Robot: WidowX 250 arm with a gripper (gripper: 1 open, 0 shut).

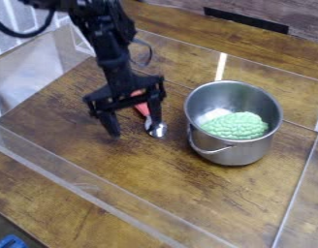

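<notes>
My black gripper (129, 116) is low over the wooden table, its two fingers apart, around the handle area of a spoon. The spoon, with a red handle (141, 105) and a shiny metal bowl (156, 129), lies beside the right finger; part of it is hidden by the gripper. Whether the fingers touch it I cannot tell.
A steel pot (252, 145) holding a green bumpy object (237, 126) stands to the right. The table (110, 184) is bare at the front. Clear strips or edges run along the left and right, and a blue object (9, 242) sits at the bottom left corner.
</notes>
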